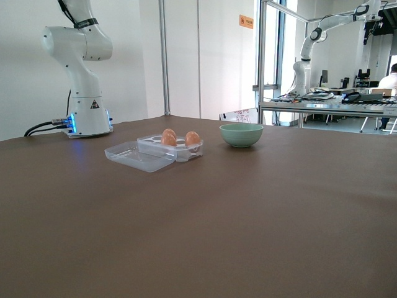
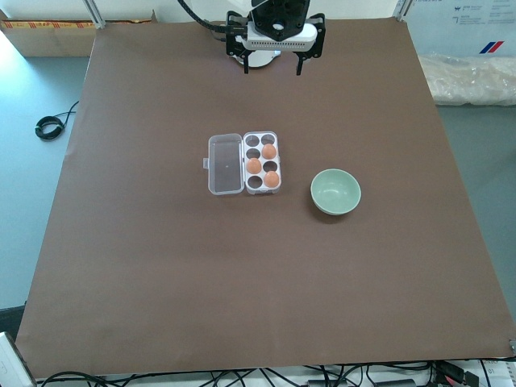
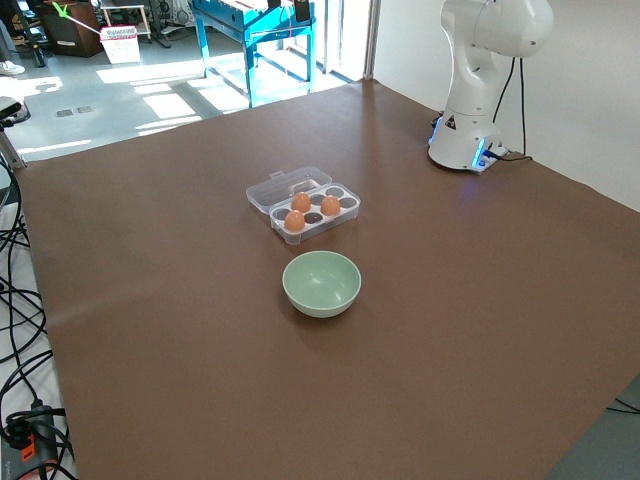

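A clear egg carton (image 2: 231, 164), lid folded open, lies mid-table with several brown eggs (image 2: 271, 178) in some cups and other cups empty. A mint-green bowl (image 2: 335, 192) stands apart from it, empty, to its right in the left view; in the right view the bowl (image 3: 321, 284) is nearer the camera than the carton (image 3: 315, 218). My gripper (image 2: 272, 69) hangs at the far edge of the table in the left view, its fingers spread wide with nothing seen between them, well away from carton and bowl. The top view shows the arm but not the gripper; the right view shows the arm and, at the top edge, just the gripper's fingertips.
The brown tabletop (image 2: 266, 282) is otherwise clear. My arm's base (image 1: 90, 121) stands at a table edge, with cables behind it. More cables (image 3: 25, 340) run along another edge, off the tabletop.
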